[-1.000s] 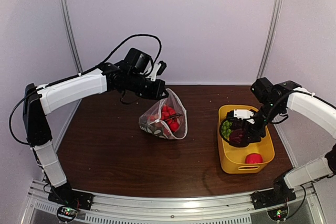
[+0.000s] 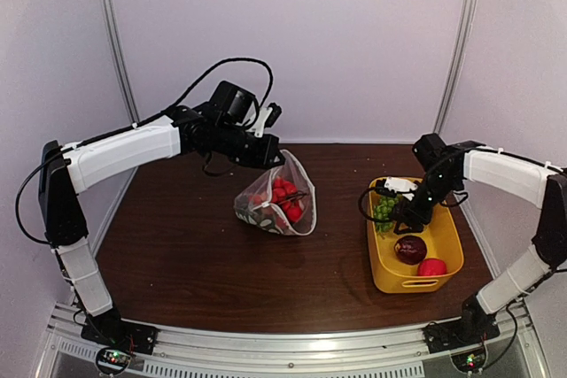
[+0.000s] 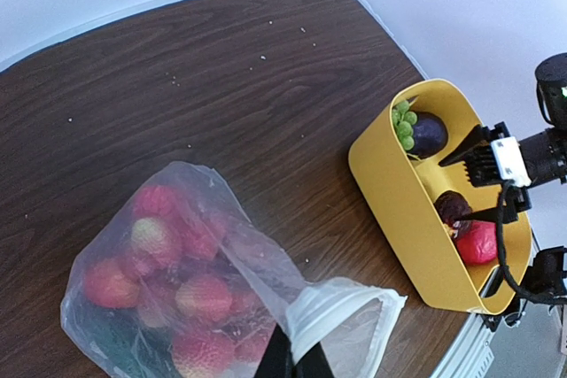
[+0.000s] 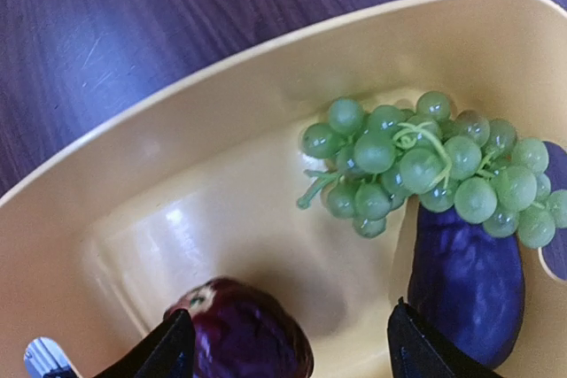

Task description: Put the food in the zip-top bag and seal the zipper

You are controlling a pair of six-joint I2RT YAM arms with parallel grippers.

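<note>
A clear zip bag [image 2: 275, 210] holding red lychee-like fruit [image 3: 199, 298] stands mid-table, its rim up at my shut left gripper, which appears to pinch the rim. A yellow bin [image 2: 390, 267] on the right holds green grapes [image 4: 421, 165], a dark eggplant [image 4: 465, 281], a dark red-purple round item [image 4: 239, 334] and a red fruit [image 3: 477, 243]. My right gripper is inside the bin's area, part open, its fingertips beside the dark round item with nothing seen held between them.
Bare wooden table [image 2: 177, 263] lies left and in front of the bag; white walls [image 2: 283, 42] enclose the back and sides.
My right gripper has moved up and toward the back, leaving the dark round item more exposed. The left arm and bag are unchanged.
</note>
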